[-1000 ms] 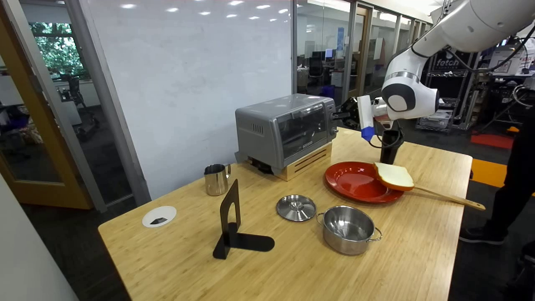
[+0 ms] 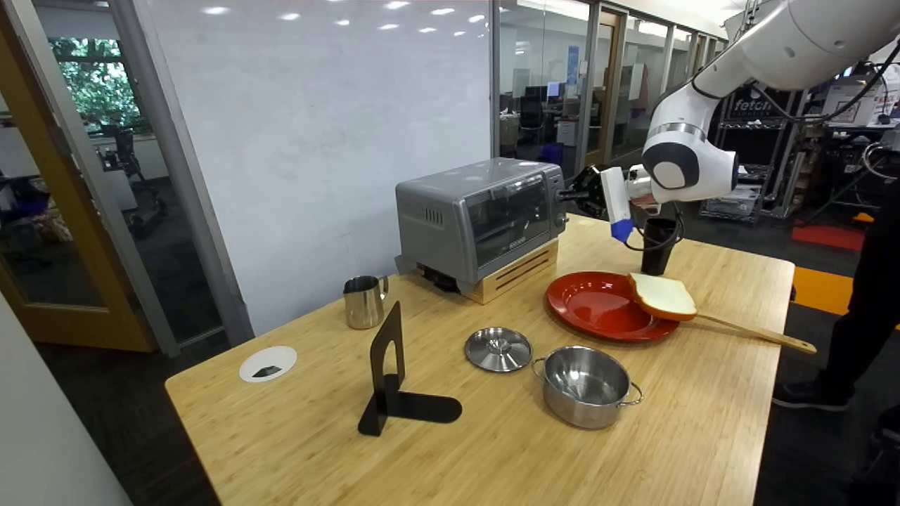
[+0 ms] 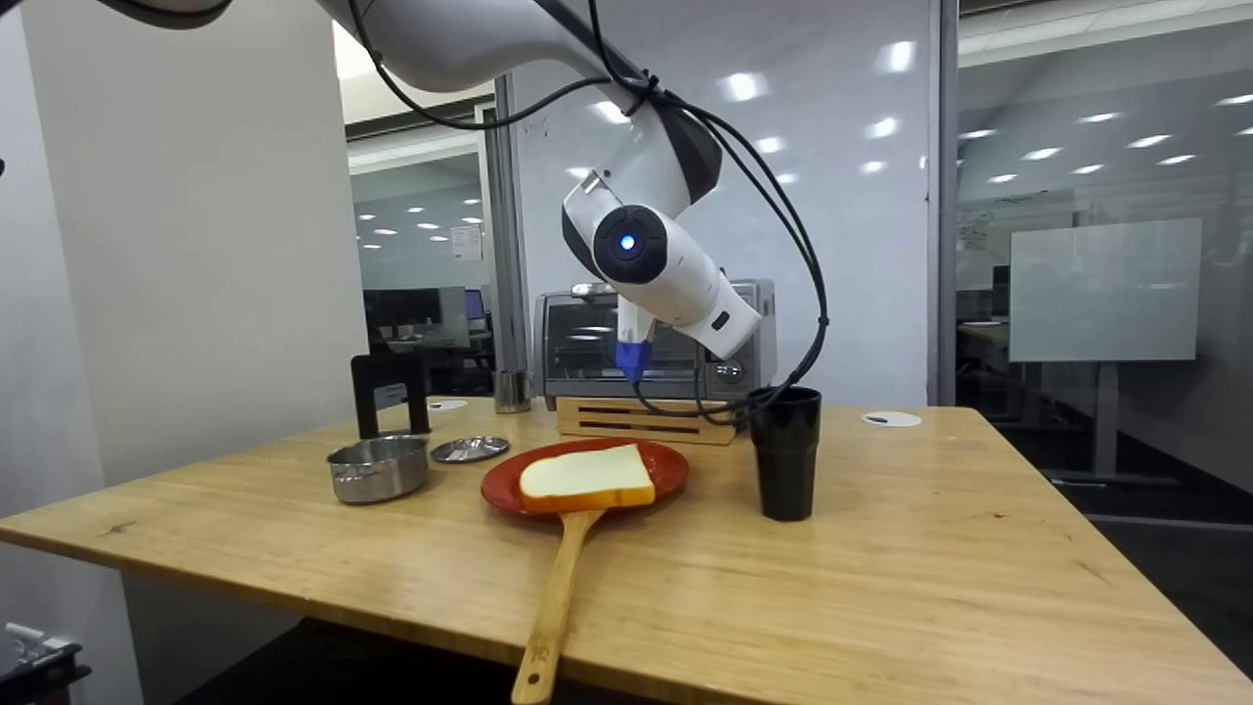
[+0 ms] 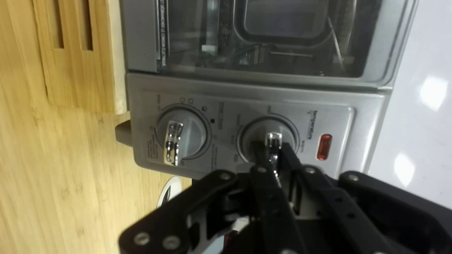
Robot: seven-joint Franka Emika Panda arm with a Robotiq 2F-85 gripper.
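Observation:
The grey toaster oven [image 2: 481,215] stands on a slatted wooden stand [image 2: 515,268], its glass door closed. In the wrist view its control panel carries two round knobs. My gripper is shut on the grip of the temperature knob [image 4: 253,132], with one dark finger on each side. The fingers hide part of that knob. The other knob [image 4: 192,133], nearer the table, is untouched. From the side, my gripper [image 2: 567,195] reaches level to the oven's panel; in exterior view 2 the arm hides it.
A black cup [image 3: 784,456] stands under the arm's hanging cables. On the red plate [image 2: 590,308] rests bread [image 2: 664,295] with a wooden spatula [image 2: 759,333] extending from it. A pot [image 2: 584,392], lid [image 2: 498,349], metal pitcher [image 2: 363,303] and black bookend [image 2: 426,407] occupy the table's other side.
My hand has turned slightly, its blue-tipped part shifting a little right and down in exterior view 1. The fingers stay at the oven's panel; the table objects have not moved.

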